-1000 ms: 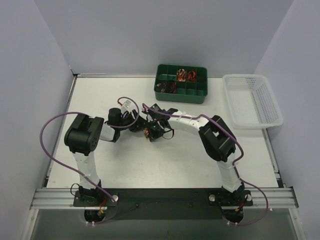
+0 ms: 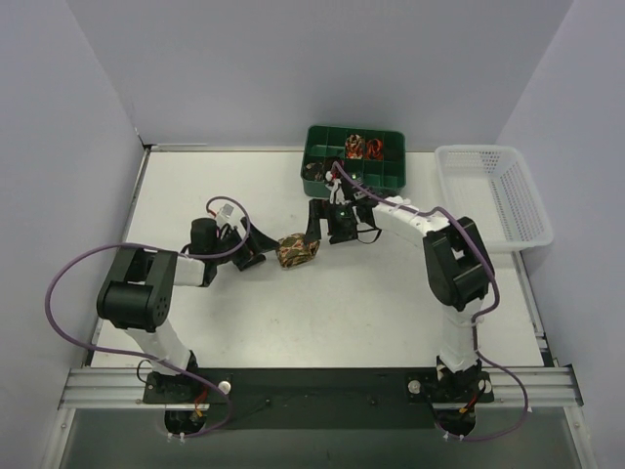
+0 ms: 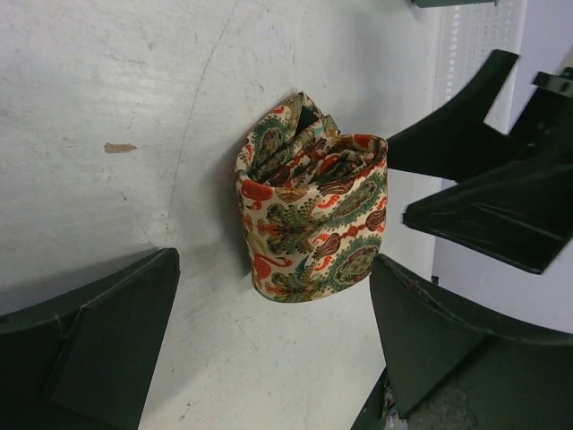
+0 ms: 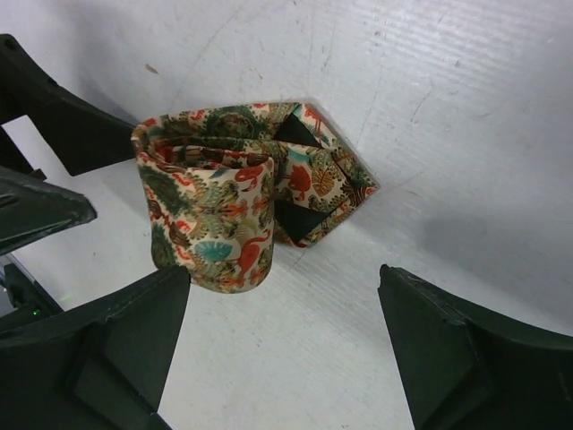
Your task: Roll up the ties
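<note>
A patterned tie [image 2: 296, 252], cream with red and green, stands on the table on edge, bent into a loose flattened loop. In the left wrist view the rolled tie [image 3: 313, 228] lies just beyond the widely parted fingers. My left gripper [image 2: 270, 251] is open to the tie's left, with nothing held. To the tie's right, my right gripper [image 2: 323, 237] is open and empty too. From the right wrist view, the tie [image 4: 215, 224] shows folded layers trailing off beside its loop, with the left gripper's fingers [image 4: 81, 134] just to its left.
Behind the right gripper stands a green divided box [image 2: 391, 176] holding several coiled ties, orange and dark. A white basket [image 2: 488, 200], empty, is at the right. The front of the white table [image 2: 293, 327] is clear.
Both grippers have drawn back from the tie, the right one higher up the table. The tie shows wider and more open than before.
</note>
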